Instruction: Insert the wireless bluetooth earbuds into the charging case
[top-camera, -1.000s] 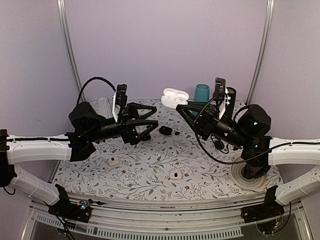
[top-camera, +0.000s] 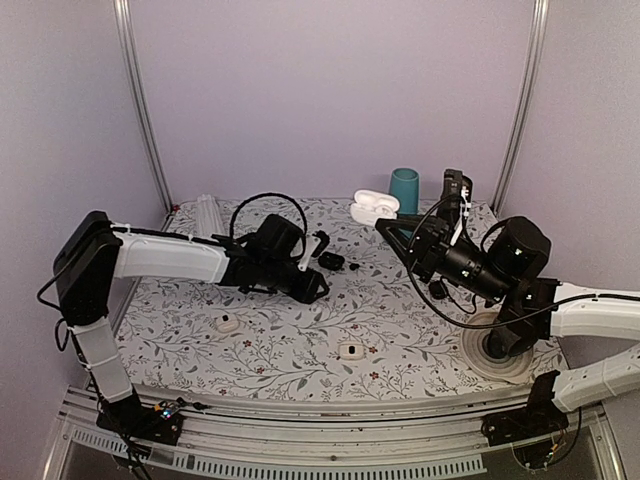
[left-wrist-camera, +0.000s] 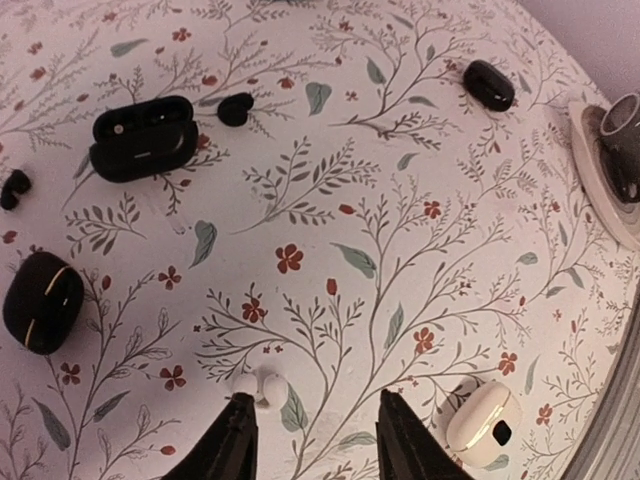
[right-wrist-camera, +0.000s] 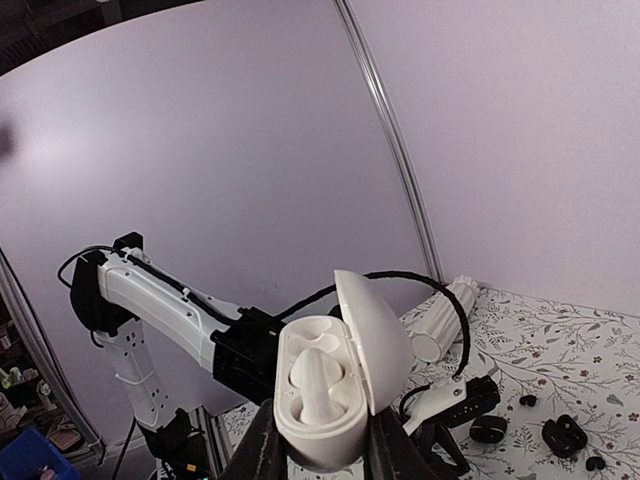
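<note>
My right gripper is shut on the white charging case (right-wrist-camera: 291, 405), which is raised well above the table with its lid (right-wrist-camera: 373, 335) open. One white earbud (right-wrist-camera: 316, 384) appears to sit inside the case. In the left wrist view, a small white earbud (left-wrist-camera: 273, 388) lies on the flowered table. My left gripper hangs over the table, fingers apart and empty, with that earbud just ahead of its left finger (left-wrist-camera: 233, 440). The top view shows the left gripper (top-camera: 314, 290) pointing down and to the right.
An open black case (left-wrist-camera: 145, 150), a black earbud (left-wrist-camera: 235, 109) and closed black cases (left-wrist-camera: 43, 302) lie about the table. A white case with a black dot (left-wrist-camera: 483, 424) sits at the front. A teal cup (top-camera: 404, 188) stands at the back. Mid-table is mostly bare.
My left gripper has swung from level to pointing downward, moving right and lower, and its fingers look closer together. The right gripper, with the white case, has shifted slightly right.
</note>
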